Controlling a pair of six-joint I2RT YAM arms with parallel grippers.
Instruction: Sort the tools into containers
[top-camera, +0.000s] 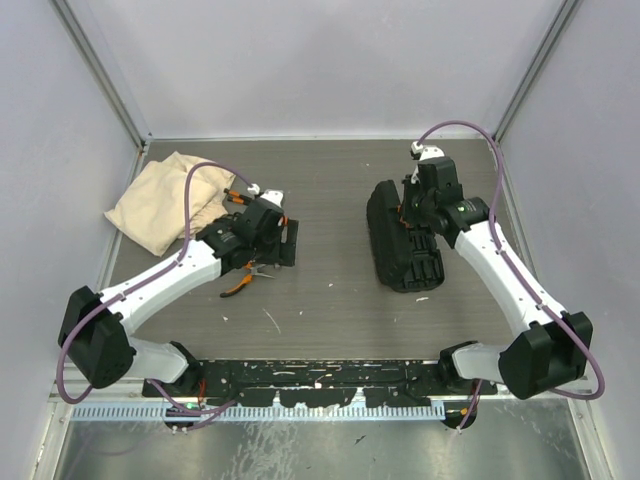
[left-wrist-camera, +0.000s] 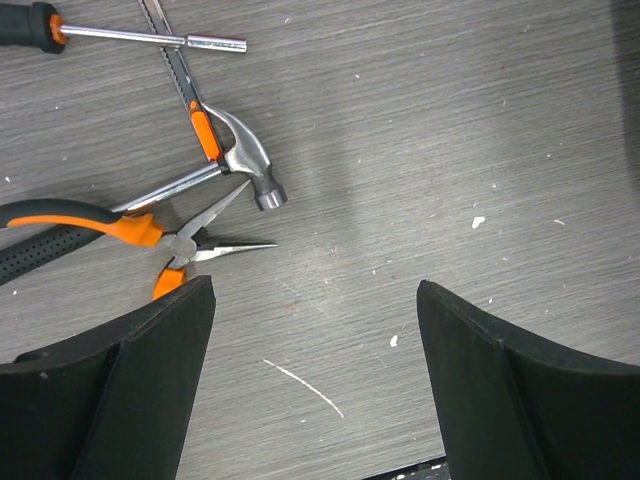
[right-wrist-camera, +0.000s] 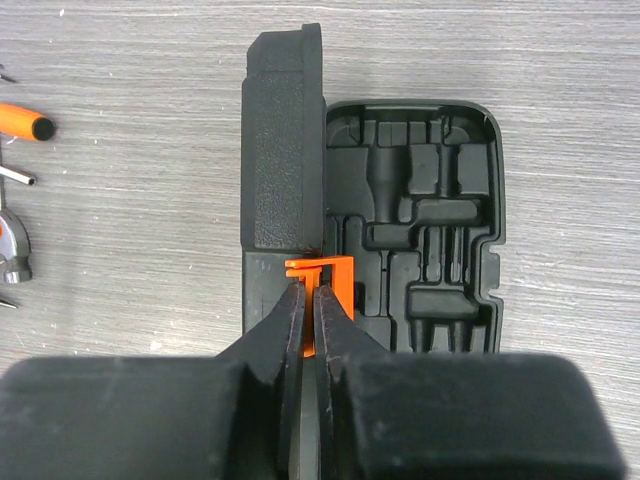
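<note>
A black tool case (top-camera: 390, 250) stands half unfolded right of the table's middle. In the right wrist view its moulded tray (right-wrist-camera: 425, 210) shows empty recesses, and the lid (right-wrist-camera: 282, 150) is tilted up at the left. My right gripper is shut on the case's orange handle (right-wrist-camera: 341, 280). Left of the case hangs my left gripper, fingers apart and nothing between them. Below it in the left wrist view lie a claw hammer (left-wrist-camera: 250, 165), orange-and-black pliers (left-wrist-camera: 180, 240), an orange-handled saw blade (left-wrist-camera: 205, 130) and a socket driver (left-wrist-camera: 130, 35).
A crumpled beige cloth (top-camera: 165, 205) covers the back left corner. Bare table (top-camera: 320, 310) lies between the tools and the case. Walls rise on both sides and at the back.
</note>
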